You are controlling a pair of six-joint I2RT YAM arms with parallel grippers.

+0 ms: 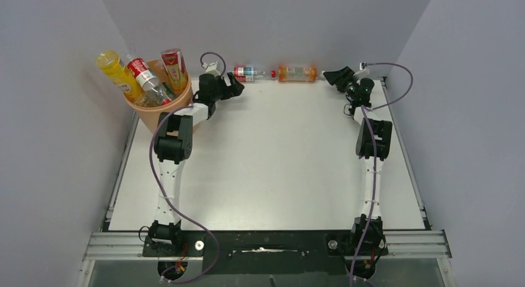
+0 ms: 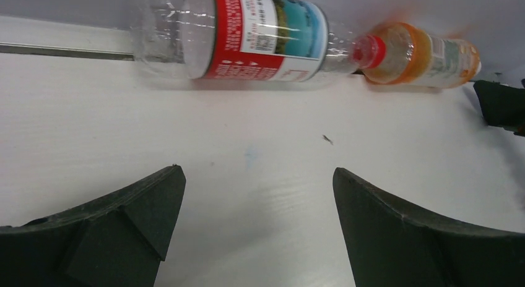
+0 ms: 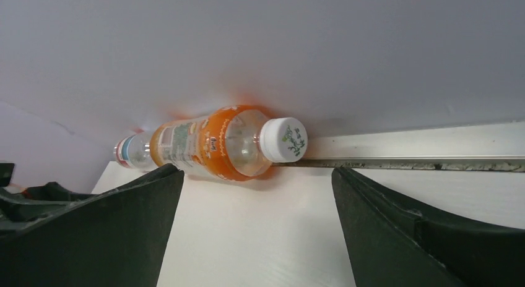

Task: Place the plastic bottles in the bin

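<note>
Two bottles lie on their sides along the back wall: a clear one with red label and cap point(image 1: 247, 73) point(image 2: 260, 36) and an orange-labelled one with white cap point(image 1: 297, 73) point(image 3: 210, 141). My open left gripper point(image 1: 233, 83) is just in front-left of the clear bottle, with empty table between its fingers. My open right gripper point(image 1: 337, 77) is right of the orange bottle's cap, nothing held. The bin point(image 1: 151, 117) at the left holds several bottles and containers, tilted above its rim.
Walls bound the table point(image 1: 278, 151) at the back and sides. Its middle and front between my arms are clear. My left arm lies close beside the bin.
</note>
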